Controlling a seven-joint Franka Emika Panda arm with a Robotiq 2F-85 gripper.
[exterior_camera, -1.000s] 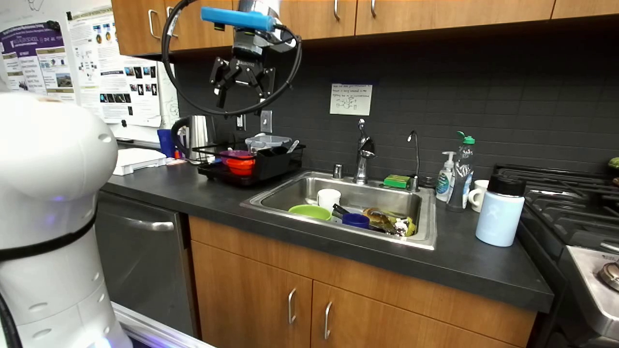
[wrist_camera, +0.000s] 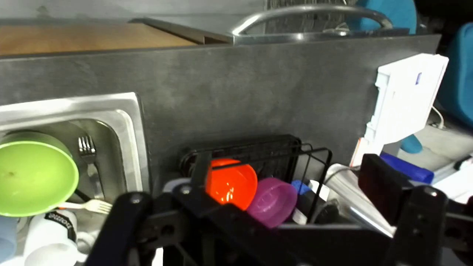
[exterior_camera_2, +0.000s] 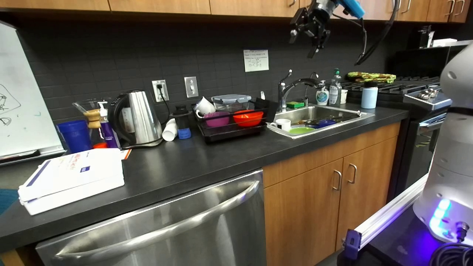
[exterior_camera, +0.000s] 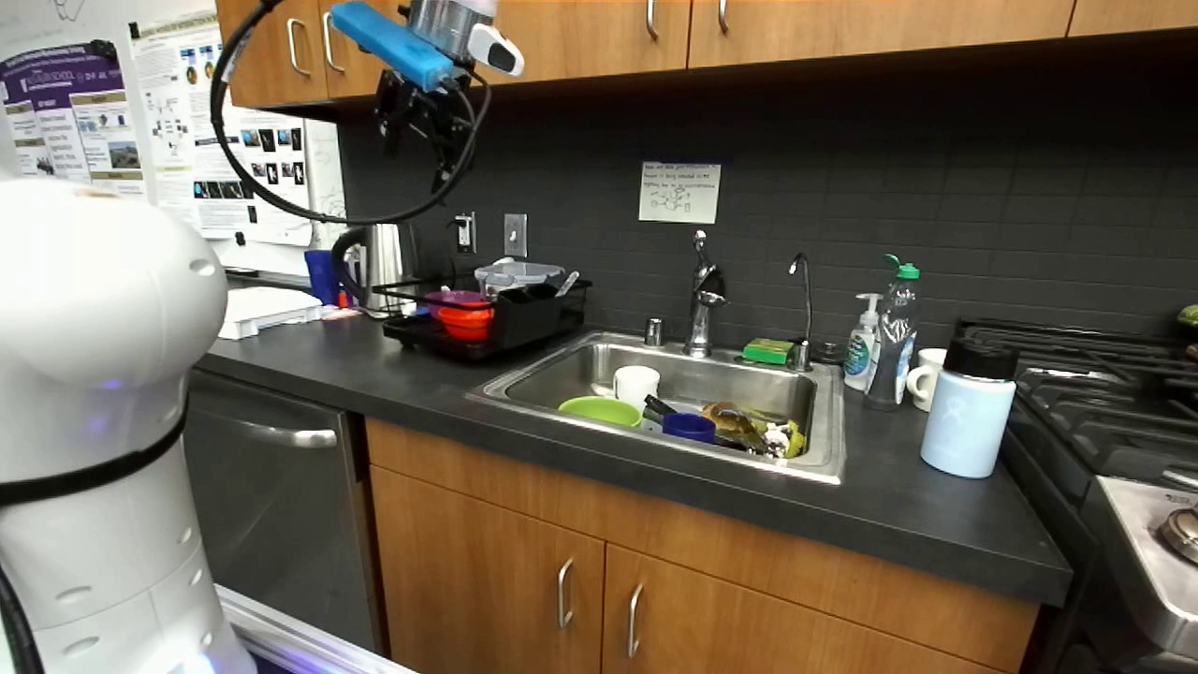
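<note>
High above the counter, clear of everything on it, my gripper (exterior_camera_2: pixel 302 46) is open with nothing between its fingers. Its two dark fingers stand wide apart in the wrist view. Beyond them in that view is the black dish rack, holding an orange-red bowl (wrist_camera: pixel 234 184) and a purple bowl (wrist_camera: pixel 274 201). The left finger partly covers the rack and the edge of the red bowl. In the sink (exterior_camera: pixel 539 365) lie a green bowl (wrist_camera: pixel 35 173), a white mug (exterior_camera: pixel 636 386), a blue cup (exterior_camera: pixel 688 427) and a fork (wrist_camera: pixel 90 162).
Left of the dish rack (exterior_camera_2: pixel 230 133) stand a steel kettle (exterior_camera_2: pixel 146 117) and a blue cup (exterior_camera_2: pixel 74 135). A white box (exterior_camera_2: pixel 75 170) lies near the counter's left end. A light-blue bottle (exterior_camera: pixel 968 410) stands right of the sink. Counter in front of the rack is clear. Cabinets hang overhead.
Seen from exterior view 1, my gripper has moved left and tilted. The dishes, sink and counter items look unchanged.
</note>
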